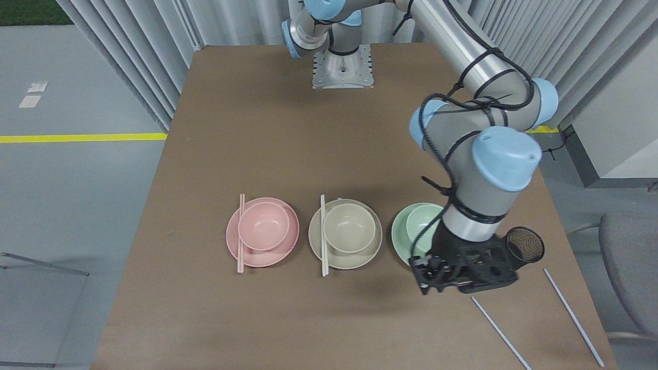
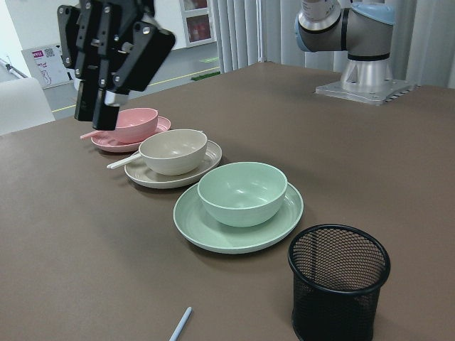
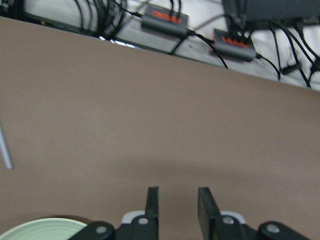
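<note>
A pink bowl [image 1: 263, 223] and plate with pink chopsticks [image 1: 241, 259], a cream bowl [image 1: 350, 225] and plate with white chopsticks [image 1: 324, 259], and a green bowl [image 2: 242, 188] on a green plate [image 2: 213, 234] sit in a row on the table. A black mesh cup [image 2: 338, 305] stands beside the green set. Two pale sticks [image 1: 501, 335] lie apart near the front right. My gripper hangs above the table near the green set, open with nothing between its fingers.
The brown table [image 1: 277, 123] is otherwise clear behind and in front of the row. Cables and boxes [image 3: 165, 20] lie beyond the table edge in the wrist view.
</note>
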